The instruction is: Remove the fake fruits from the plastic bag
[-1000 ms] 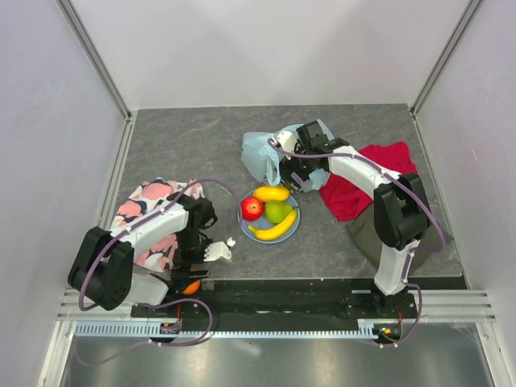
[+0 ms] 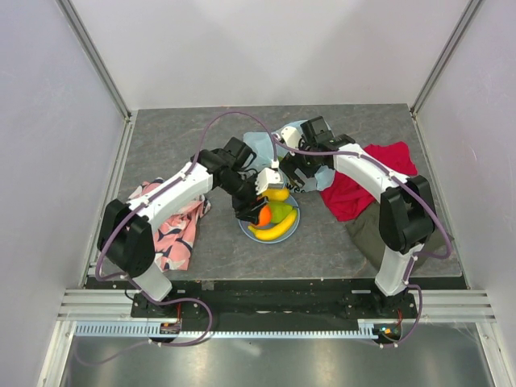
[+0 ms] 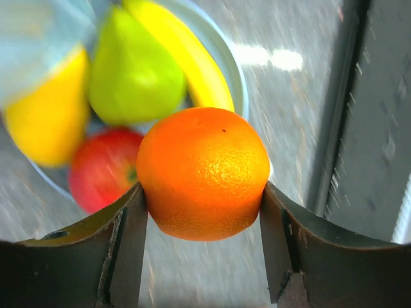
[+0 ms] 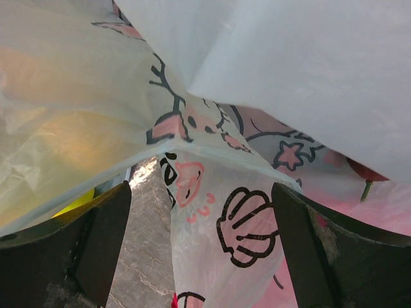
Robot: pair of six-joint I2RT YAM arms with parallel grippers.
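Note:
My left gripper has the orange (image 3: 204,163) between its fingertips, over the blue plate (image 2: 250,235) that holds a banana (image 2: 272,232), a green pear (image 3: 135,77), a yellow fruit (image 3: 48,109) and a red apple (image 3: 103,173). Behind the plate is the translucent pale-blue plastic bag (image 2: 262,145), printed with cartoon shapes. My right gripper is open among the bag's folds (image 4: 228,218); a small red item (image 4: 363,168) shows through an opening at right, only partly visible.
Pink patterned cloth (image 2: 173,246) lies at left, red cloth (image 2: 351,201) and olive cloth (image 2: 371,238) at right. Grey table is bare at back left and along the front middle.
My left gripper has carried the orange from the front-left table edge up and right to over the plate. The right arm is nearly still at the bag.

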